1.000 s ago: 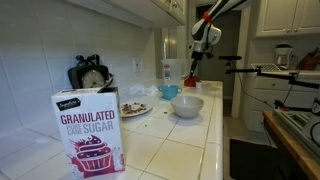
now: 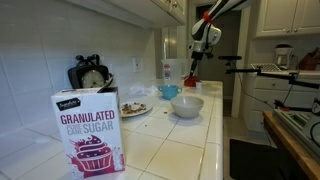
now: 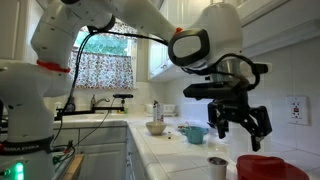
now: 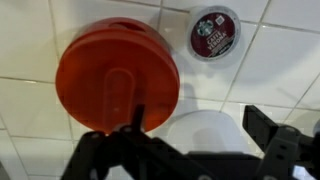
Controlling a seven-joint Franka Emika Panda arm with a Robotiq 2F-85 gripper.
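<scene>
My gripper stands open, its two dark fingers wide apart in the wrist view. Beneath the gap lies a white round object (image 4: pixel 205 130), partly covered by the gripper. To the left is a red round lid or dish (image 4: pixel 80 85) with a raised bar across its middle. A white pod with a dark printed top (image 4: pixel 213 33) sits at the upper right of it. In exterior view 2, the gripper (image 3: pixel 238 135) hangs over the counter, above the red dish (image 3: pixel 262 168) and a small white cup-like object (image 3: pixel 217 169). A white round object shows between the fingers.
A sugar box (image 2: pixel 92 133) stands at the near end of the tiled counter. Farther along are a plate of food (image 2: pixel 132 110), a grey bowl (image 2: pixel 187 106) and a blue cup (image 2: pixel 169 91). The wall with an outlet (image 3: pixel 297 108) is close behind the arm.
</scene>
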